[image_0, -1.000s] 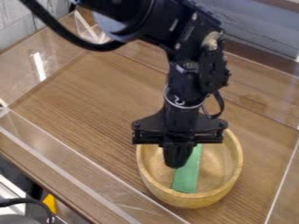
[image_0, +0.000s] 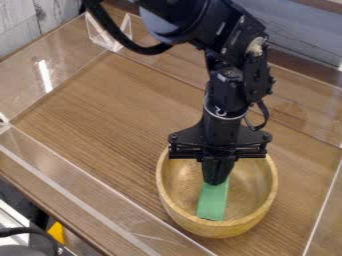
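My black gripper (image_0: 217, 160) reaches down over a tan bowl (image_0: 254, 212) at the lower right of the camera view. A green block (image_0: 213, 203) lies lengthwise in the bowl, its far end under the fingertips. The gripper looks shut; whether anything is between its tips is hard to tell, as the housing hides part of them.
The wooden table (image_0: 80, 120) is clear to the left and behind. A light wall (image_0: 287, 40) stands at the back, and a clear edge strip runs along the left. A dark cable (image_0: 27, 232) is at the lower left.
The gripper has shifted slightly to the right, over the far end of the green block, which appears to lie in the same place in the bowl.
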